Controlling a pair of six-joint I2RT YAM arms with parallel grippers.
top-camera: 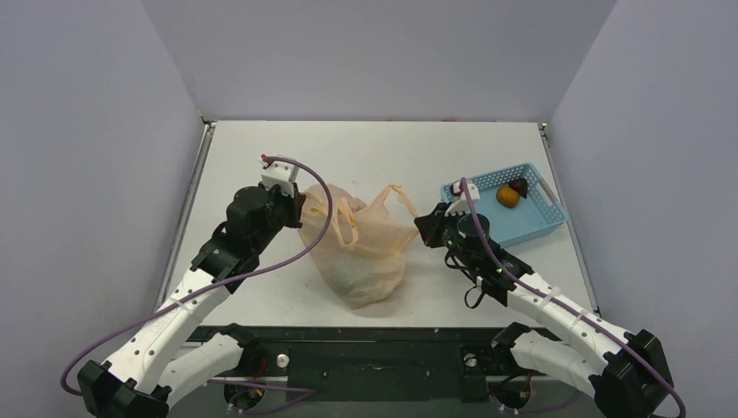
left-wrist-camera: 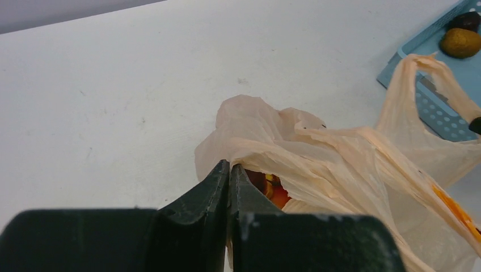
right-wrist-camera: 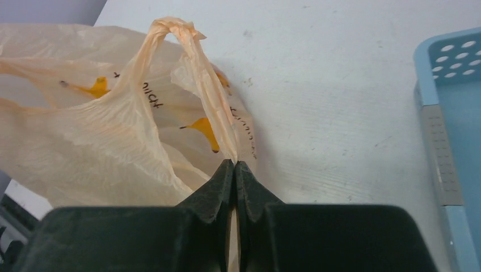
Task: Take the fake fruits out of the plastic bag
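The thin peach plastic bag [top-camera: 361,261] stands mid-table, stretched between my two grippers. My left gripper is shut on the bag's left edge. Its right handle is pinched in my right gripper, which is shut, with the loop [right-wrist-camera: 187,42] rising above the fingertips. Just past the left fingertips, the bag's mouth gapes a little and shows red and yellow fruits [left-wrist-camera: 279,195] inside; most of the contents are hidden by the plastic. An orange-brown fruit [top-camera: 507,197] and a dark one [top-camera: 519,186] lie in the blue basket [top-camera: 531,233].
The basket is at the table's right, close behind my right gripper. Bare white table [top-camera: 374,148] lies behind the bag. Grey walls [top-camera: 87,131] close in the sides and back.
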